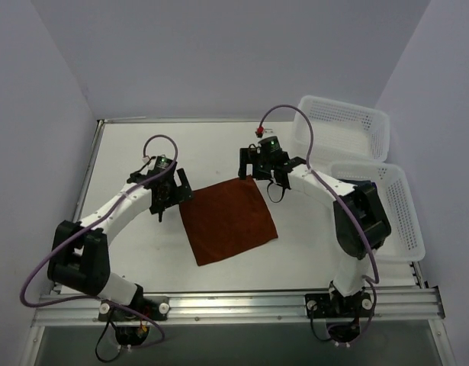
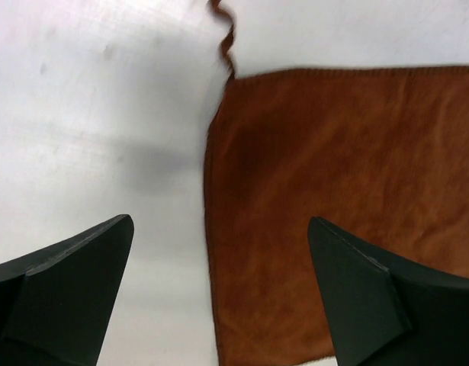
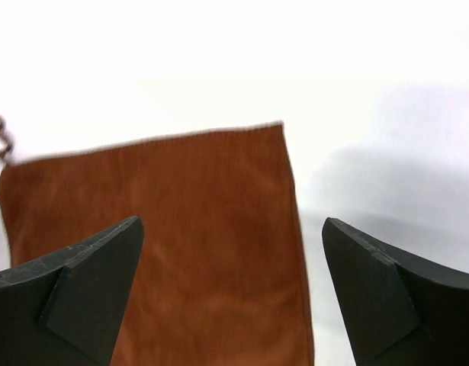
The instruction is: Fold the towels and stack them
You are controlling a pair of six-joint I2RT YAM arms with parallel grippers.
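Observation:
A brown towel (image 1: 226, 225) lies spread flat on the white table. My left gripper (image 1: 181, 187) is open over its far left corner; in the left wrist view that corner, with a short curly loop, sits between the parted fingers. My right gripper (image 1: 249, 164) stands open over the far right corner, which shows in the right wrist view (image 3: 219, 213) with nothing held.
Two white baskets stand on the right, the back one (image 1: 341, 130) empty, the front one (image 1: 394, 213) partly hidden by my right arm. The table's left part and back strip (image 1: 196, 145) are clear.

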